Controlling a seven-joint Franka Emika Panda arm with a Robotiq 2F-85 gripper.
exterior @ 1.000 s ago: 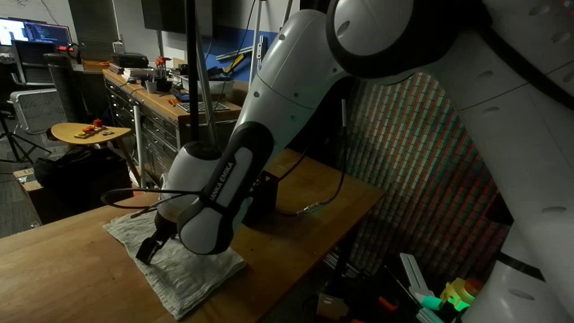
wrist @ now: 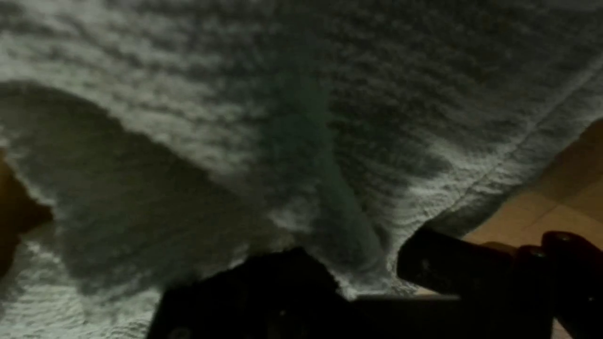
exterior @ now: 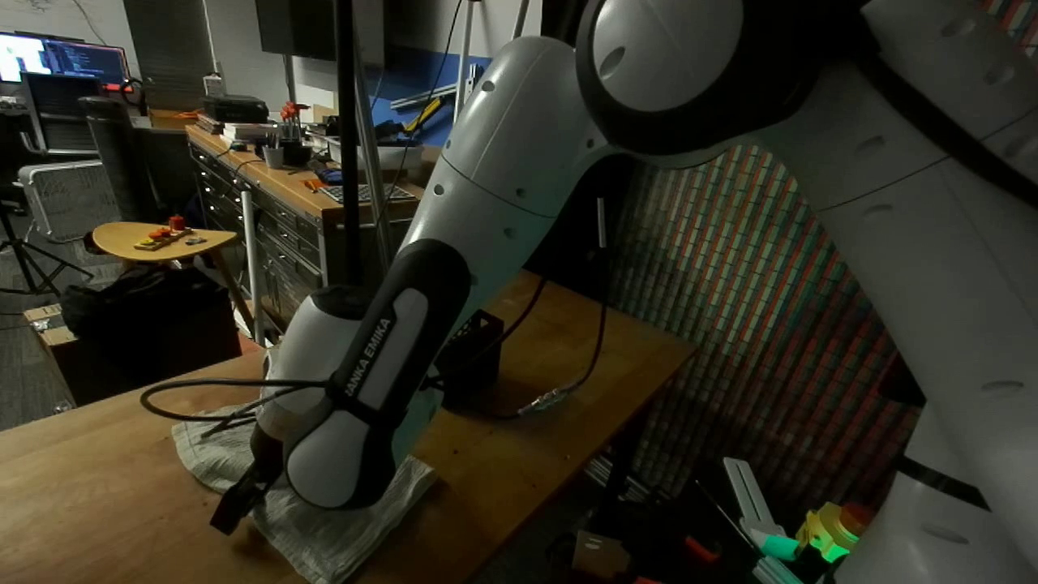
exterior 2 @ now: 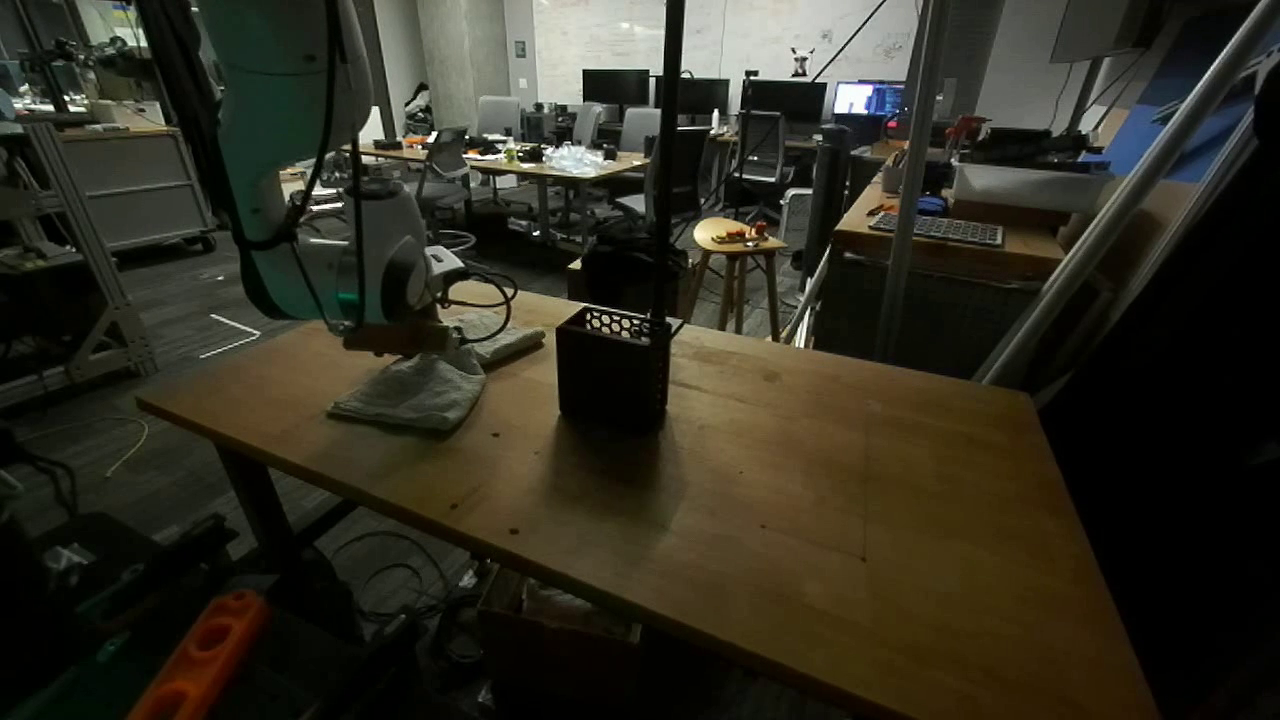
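A light grey, ribbed cloth [exterior: 336, 526] lies rumpled on the wooden table. In exterior view 1 my gripper [exterior: 232, 514] points down at the cloth's near-left edge, low over the table. The wrist view is filled by the cloth [wrist: 367, 135], raised in folds that narrow toward my gripper. Its dark fingers [wrist: 438, 257] stand partly apart, with a bunched bit of cloth in the gap; whether both press on it is too dark to tell. Exterior view 2 shows the cloth [exterior 2: 420, 390] folded up below the hand, the fingers hidden there.
A black box with a perforated rim [exterior 2: 612, 372] stands on the table [exterior 2: 816, 480], to the right of the cloth in exterior view 2. Beyond it the tabletop is clear. A cable [exterior: 160, 394] loops out from my wrist.
My arm has moved down and to the left in exterior view 1. The cloth, lying nearly flat before, is now pushed up and wrinkled around the gripper.
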